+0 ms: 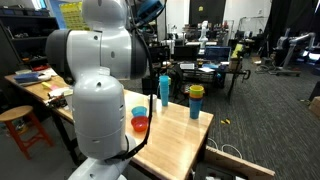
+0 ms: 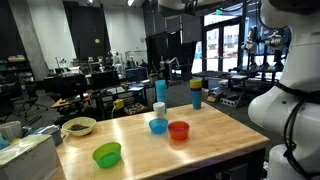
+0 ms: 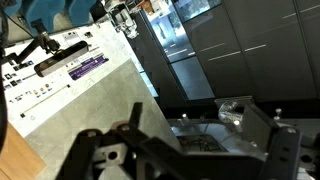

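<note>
In the wrist view my gripper shows two dark fingers standing well apart, with nothing between them. It points away from the tabletop, toward floor and dark cabinets. Both exterior views lose the raised arm at their top edge, so its end cannot be made out there. On the table [image 2: 220, 135] stand a red bowl [image 2: 179, 130], a light-blue bowl [image 2: 158, 126] and a green bowl [image 2: 107, 154]. Behind them are a tall blue item [image 1: 164, 88], a white cup [image 2: 159, 107] and a blue cup with a yellow upper part [image 1: 196, 92].
A woven basket [image 2: 79, 126] and a pale box [image 2: 30, 160] lie toward the left in exterior view 2. A red stool [image 1: 24, 128] stands on the floor. The table's near right part is bare.
</note>
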